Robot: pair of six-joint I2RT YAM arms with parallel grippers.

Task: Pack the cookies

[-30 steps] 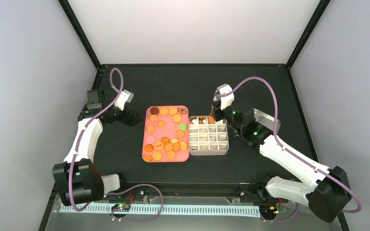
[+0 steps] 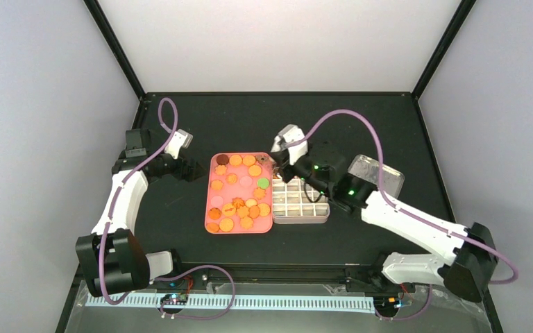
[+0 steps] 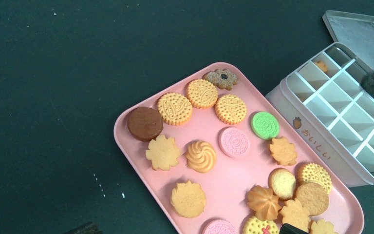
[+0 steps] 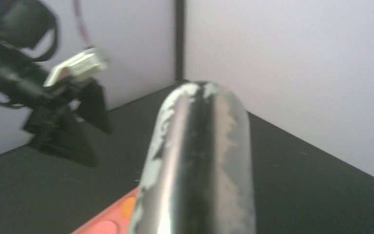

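Observation:
Assorted cookies lie on a pink tray; among them are a chocolate round, a green one and a grey-brown flower cookie. Right of the tray stands a pale divided box, its front cells empty and a cookie in a back cell. Over the back corner where tray and box meet is my right gripper. A shiny rounded metallic object fills the middle of the right wrist view, apparently in its shut fingers; the fingers are hidden there. Left of the tray, my left gripper is open and empty.
A silver metal lid lies behind and right of the box, partly behind the right arm. Bare black table extends left of the tray and behind it.
My right gripper has moved left, from the box's back right to its back left corner, now covering the back row of cells. The left arm, tray and box have stayed still.

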